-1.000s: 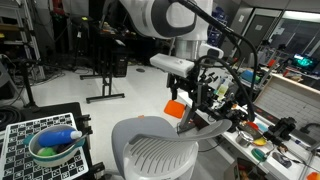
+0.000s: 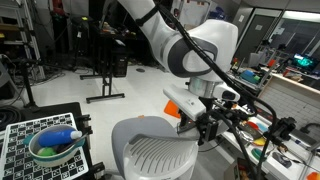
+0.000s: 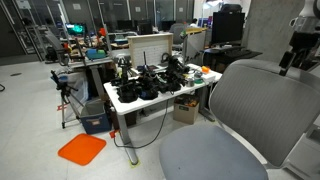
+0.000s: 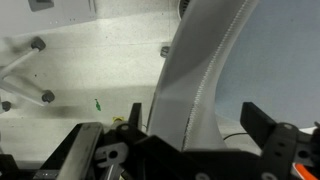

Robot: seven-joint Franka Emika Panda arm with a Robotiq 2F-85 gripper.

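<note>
A grey office chair fills the near middle, with its mesh backrest (image 2: 160, 155) towards the camera in exterior view 1 and its seat (image 3: 210, 155) clear in exterior view 2. Over the top of the backrest hangs my gripper. Its dark fingers (image 4: 85, 150) are spread wide, and in the wrist view the pale mesh band of the backrest (image 4: 190, 85) runs up through the gap. Whether any finger touches the chair cannot be told. Nothing is gripped.
A bowl with blue and green items (image 2: 57, 142) stands on a checkered board at the left. Behind the chair, a white table (image 3: 150, 98) carries several black devices. An orange mat (image 3: 82, 150) lies on the open floor.
In exterior view 1 my arm has come down and the gripper now sits lower, close to the backrest's top. Less of the backrest's right upper edge shows behind it.
</note>
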